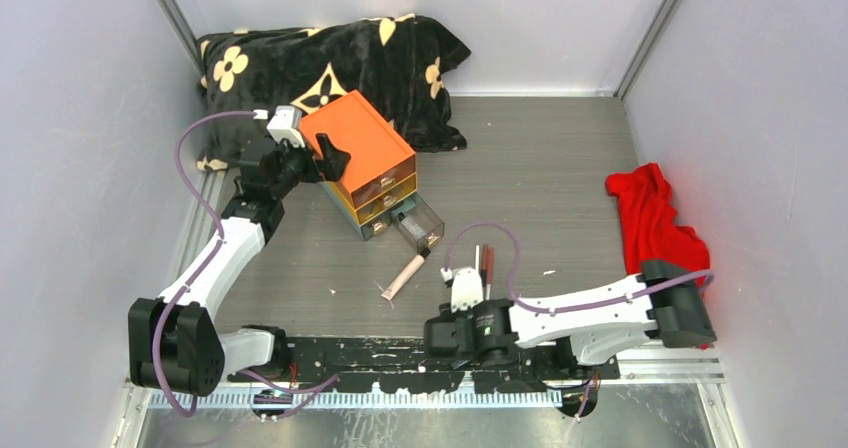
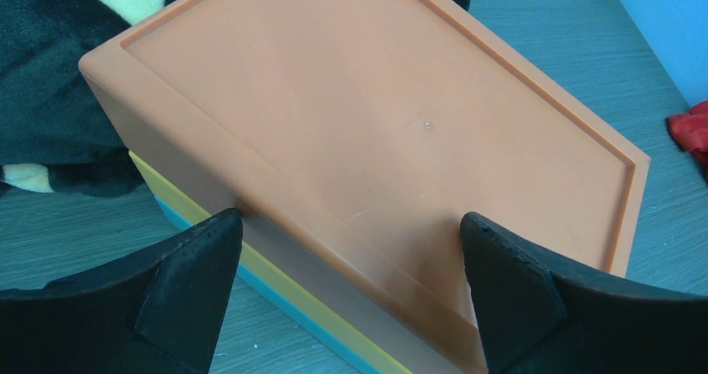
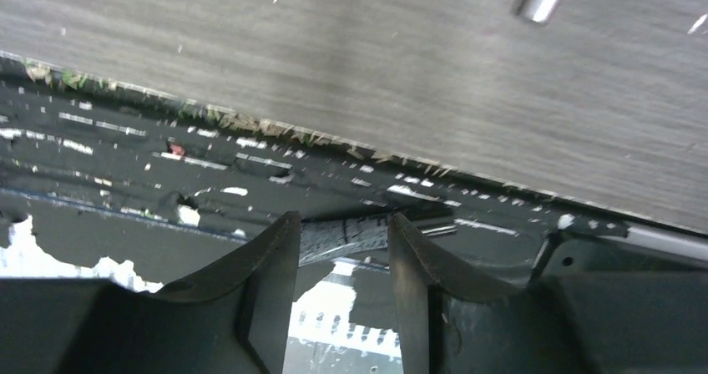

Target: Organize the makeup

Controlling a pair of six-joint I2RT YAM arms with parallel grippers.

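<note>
The orange-topped drawer organizer (image 1: 355, 138) has its lower clear drawer (image 1: 425, 223) pulled out, with items inside. My left gripper spans the organizer's edge; whether it grips is unclear. A pink tube (image 1: 403, 276) lies in front. Slim pencils (image 1: 489, 258) lie to its right, partly under my right arm. In the right wrist view my right gripper is part open above a dark elongated item (image 3: 342, 239) in the black strip at the table's front edge; nothing visible is held.
A black patterned blanket (image 1: 260, 68) lies behind the organizer, a red cloth (image 1: 650, 218) at the right. The table's back right (image 1: 540, 148) is clear. Walls bound both sides and the back.
</note>
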